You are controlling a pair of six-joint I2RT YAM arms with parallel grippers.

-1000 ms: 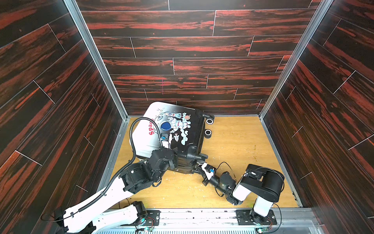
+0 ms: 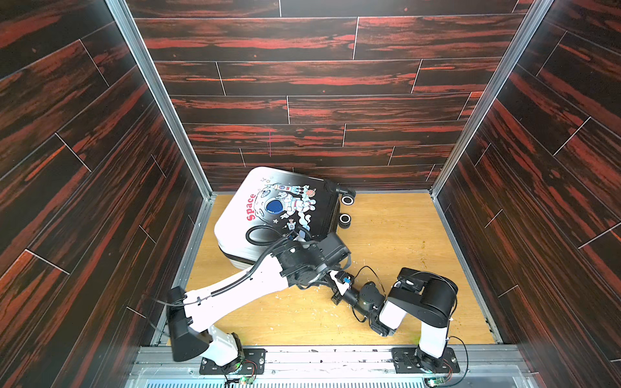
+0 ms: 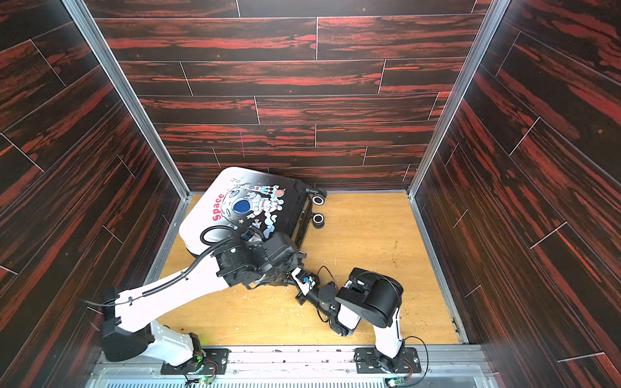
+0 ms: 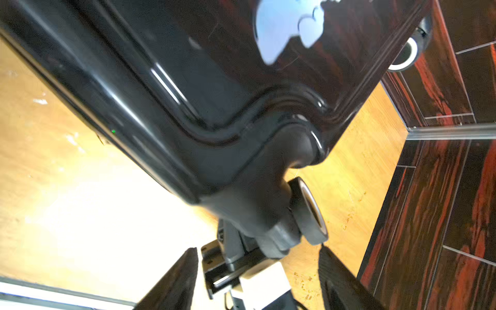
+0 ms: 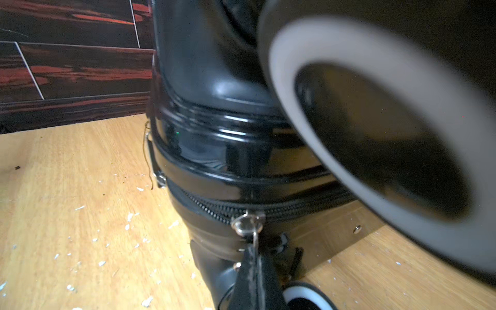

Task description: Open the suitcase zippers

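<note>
The suitcase (image 2: 245, 213), silver and black with an astronaut print, lies flat. In the right wrist view, its black zipper (image 5: 299, 210) has a metal slider (image 5: 248, 223) whose pull runs into my right gripper, shut on it. My left gripper is above the suitcase's near corner, fingers apart either side of the view, over a wheel housing (image 4: 258, 201) and my right gripper's body; nothing shows held in it. The left arm hides the near corner in both top views.
Wheels (image 2: 346, 220) stick out on the suitcase's right. Free wooden floor (image 2: 401, 232) lies to the right and in front, bounded by dark panelled walls. The two arms are close together at the suitcase's near corner.
My left arm has swung right toward the near corner, over the right gripper, its cable lowering. My right arm has shifted slightly toward the left.
</note>
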